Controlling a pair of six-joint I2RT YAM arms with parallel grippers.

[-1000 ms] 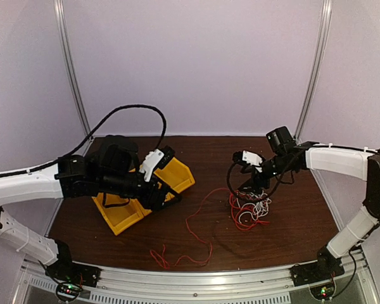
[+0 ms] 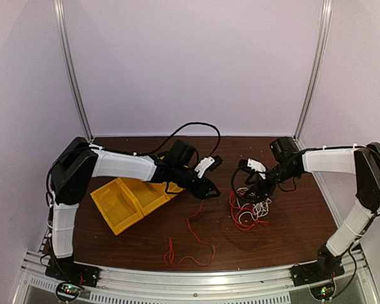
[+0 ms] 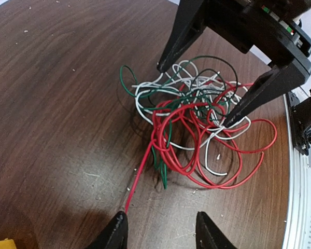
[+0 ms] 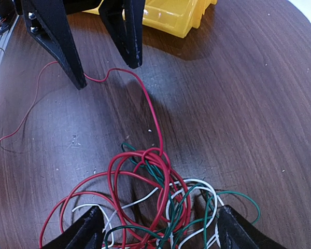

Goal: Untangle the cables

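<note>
Red, white and green cables lie in one tangle on the right of the table; red cable (image 3: 189,168), white cable (image 3: 207,150) and green cable (image 3: 164,179) cross there. Out of it a red strand (image 2: 196,235) runs left to a loose bunch near the front edge. My left gripper (image 2: 206,195), fingers apart, is over that strand; in the right wrist view the strand passes by its fingers (image 4: 129,41), and whether it lies between them is unclear. Right over the tangle is my right gripper, open, with cables in the gap, none visibly gripped.
A yellow divided box (image 2: 117,212) sits on the left, partly under my left arm. Bare table (image 2: 278,247) shows at the front right and along the back. A metal rail (image 2: 196,277) bounds the front.
From above the yellow box my left gripper has swung right to the red strand. The strand's loose bunch has shifted slightly right. My right gripper has moved only a little.
</note>
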